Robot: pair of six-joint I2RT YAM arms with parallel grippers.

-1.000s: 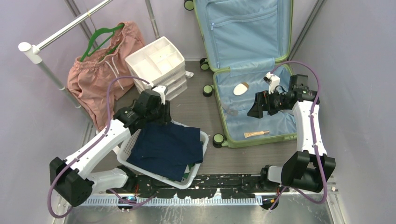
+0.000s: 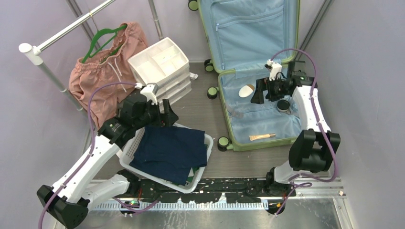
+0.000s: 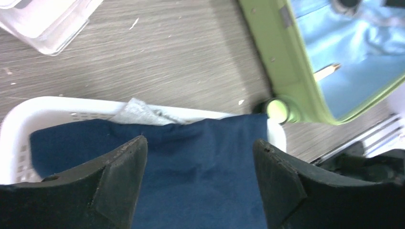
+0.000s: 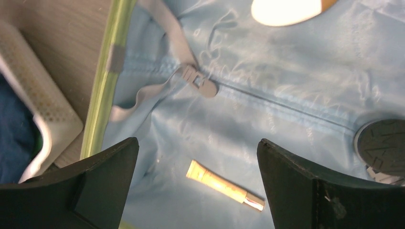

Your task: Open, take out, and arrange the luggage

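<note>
A green suitcase [image 2: 225, 114] lies open with blue lining. In it are a white oval item [image 2: 246, 90], a yellow tube [image 2: 261, 137], a grey strap with buckle [image 4: 200, 83] and a dark round tin [image 4: 387, 145]. My right gripper [image 2: 261, 90] hangs open over the suitcase, empty. My left gripper [image 2: 166, 112] is open above a white basket [image 2: 129, 152] holding folded navy cloth [image 3: 191, 162], with nothing between its fingers.
A white drawer unit [image 2: 157, 62] stands behind the basket. Pink shorts [image 2: 95, 95] hang from a green hanger on a rail at the left. Bare floor lies between basket and suitcase.
My left arm has shifted toward the lower left, its fingers now spread apart. My right gripper has moved toward the back over the suitcase.
</note>
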